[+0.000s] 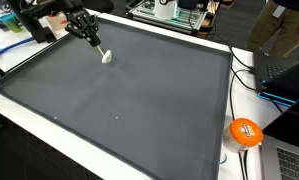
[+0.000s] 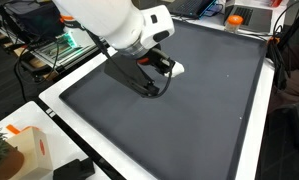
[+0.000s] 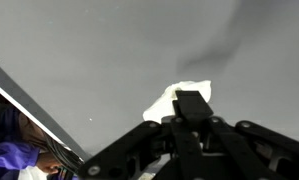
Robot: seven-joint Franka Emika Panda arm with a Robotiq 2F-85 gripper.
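Note:
A small white object (image 1: 107, 57) shows below my gripper (image 1: 97, 45), near the far left of the dark grey board. Something thin and tan runs between the fingers and this white piece; whether the two are one thing is hard to tell. In the wrist view the white object (image 3: 173, 101) looks soft-edged and sits right at the fingertips of my gripper, partly hidden by them. The fingers are closed on it. From the other side, the white piece (image 2: 176, 69) appears at the tip of the gripper (image 2: 167, 66), close to the board.
The grey board (image 1: 139, 110) is otherwise bare, with wide free room to the right and front. A white jar with an orange lid (image 1: 245, 132) stands past its right edge, near a laptop (image 1: 288, 160) and cables. A cactus-like plant (image 2: 1, 152) is at a near corner.

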